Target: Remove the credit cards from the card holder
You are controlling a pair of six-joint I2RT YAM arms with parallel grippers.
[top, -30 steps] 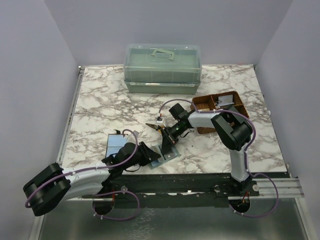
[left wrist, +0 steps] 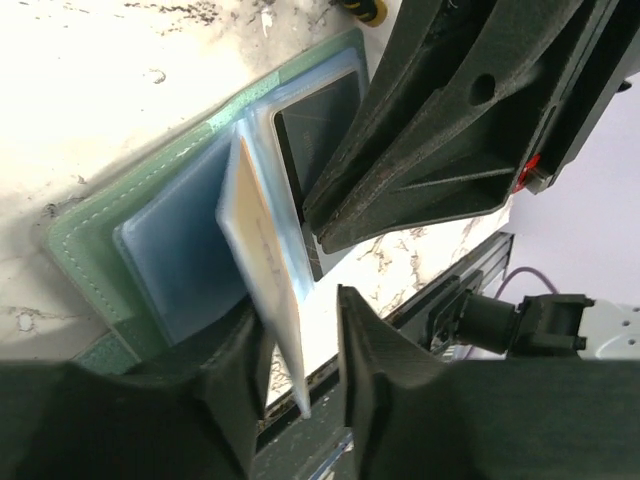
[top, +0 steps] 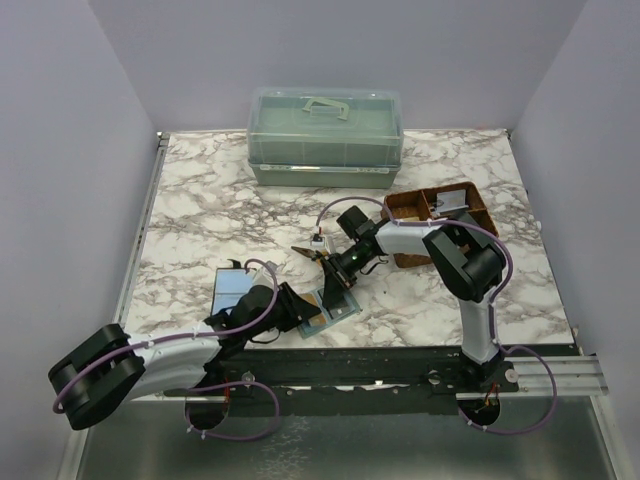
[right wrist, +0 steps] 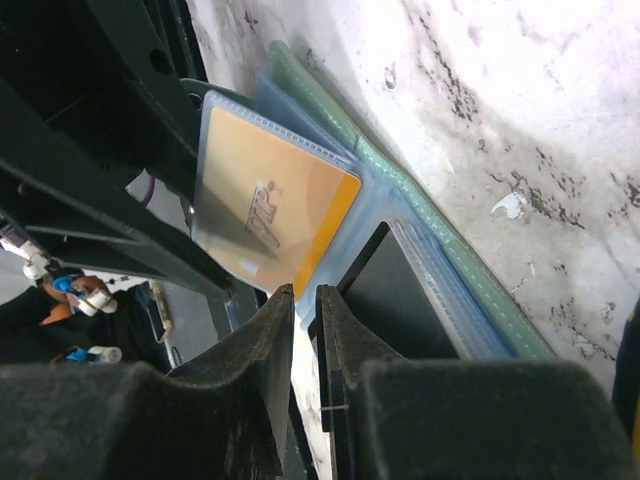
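The open card holder (top: 325,322) lies near the table's front edge, pale green with blue inner parts (left wrist: 185,235). An orange card stands on its left part; from the left wrist view it is nearly edge-on, between the fingertips of my left gripper, which look part open; whether they grip it is unclear. A dark card (right wrist: 395,295) sits in the other part, where my right gripper stands open over it, fingertips close to its edge. In the top view both grippers (top: 302,310) meet over the holder.
A green lidded box (top: 325,135) stands at the back. A brown compartment box (top: 435,200) is at the right, and a pale blue flat item (top: 230,282) lies on the left. Yellow-black objects lie just behind the holder. The back left of the table is clear.
My left gripper dipped back and returned slightly toward the holder; more of the orange card now shows in the top view. The right arm is nearly still.
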